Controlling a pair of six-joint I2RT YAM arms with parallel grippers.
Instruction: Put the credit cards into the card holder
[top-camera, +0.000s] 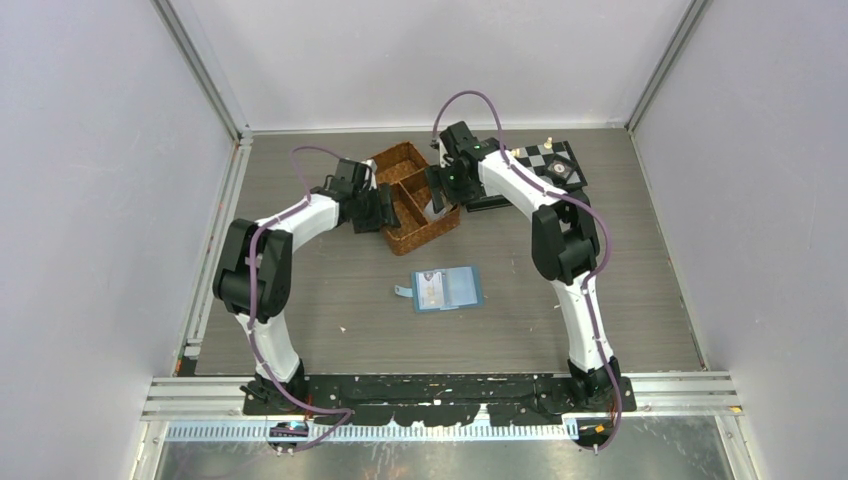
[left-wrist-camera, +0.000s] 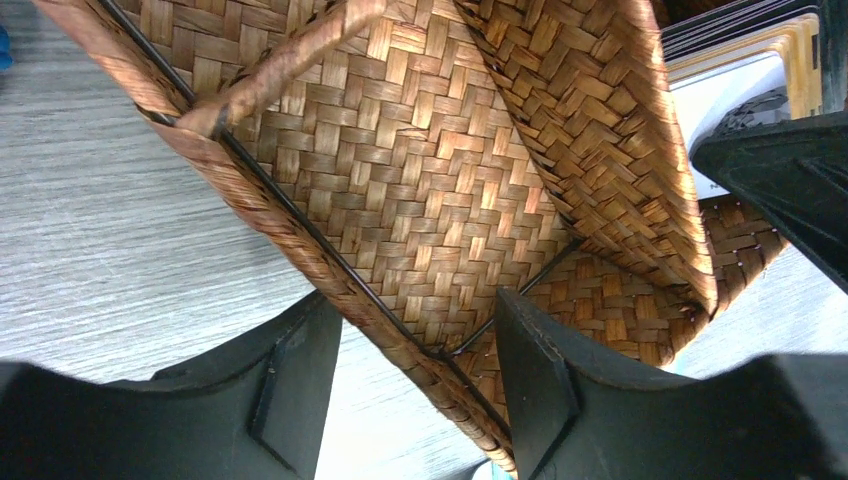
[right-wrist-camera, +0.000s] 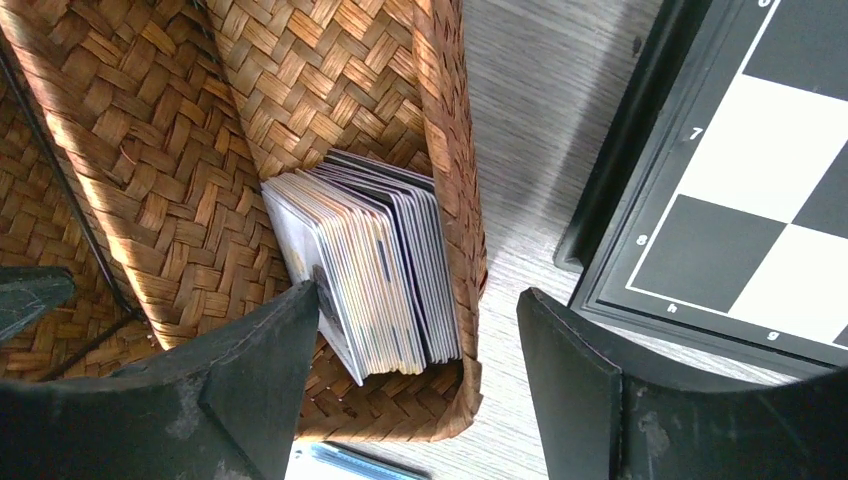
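Observation:
A stack of credit cards (right-wrist-camera: 370, 270) stands on edge in one compartment of the woven basket (right-wrist-camera: 452, 150). My right gripper is open above that compartment, its left finger over the cards' near side and its right finger beyond the basket's outer wall; nothing is held. In the left wrist view, my left gripper is part open and empty, its fingers on either side of the basket's outer wall (left-wrist-camera: 370, 320). The blue card holder (top-camera: 462, 287) lies unfolded on the table in the top view, with a printed card (top-camera: 431, 290) in its left half.
Right of the basket, a chessboard (top-camera: 545, 160) with a few small pieces lies on the table, its black edge close to the right gripper. Open table (top-camera: 350, 310) surrounds the card holder.

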